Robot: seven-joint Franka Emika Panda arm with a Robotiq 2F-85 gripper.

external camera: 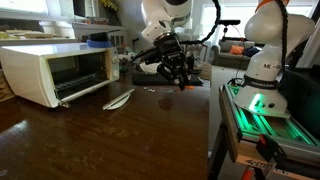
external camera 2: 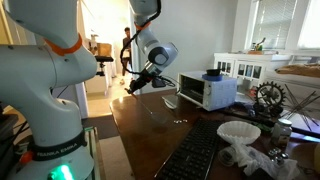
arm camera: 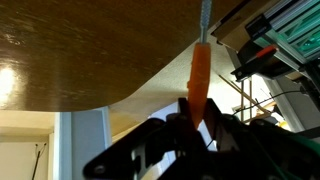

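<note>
An orange handle (arm camera: 200, 82) with a thin grey shaft (arm camera: 205, 18) shows in the wrist view, and my gripper is shut on it. The shaft points toward the top of that view; I cannot tell what kind of tool it is. In exterior view 1 my gripper (external camera: 183, 82) hangs over the far right part of the brown table. Exterior view 2 shows the gripper (external camera 2: 132, 88) at the far left of the table, too small there to make out what it holds.
A white toaster oven (external camera: 60, 75) with a dark front stands at the back left. Near it lies a white flat object (external camera: 119, 100). A black keyboard (external camera 2: 190, 150) and a white bowl (external camera 2: 238, 132) occupy the other end; a few small white bits lie on the table near the keyboard.
</note>
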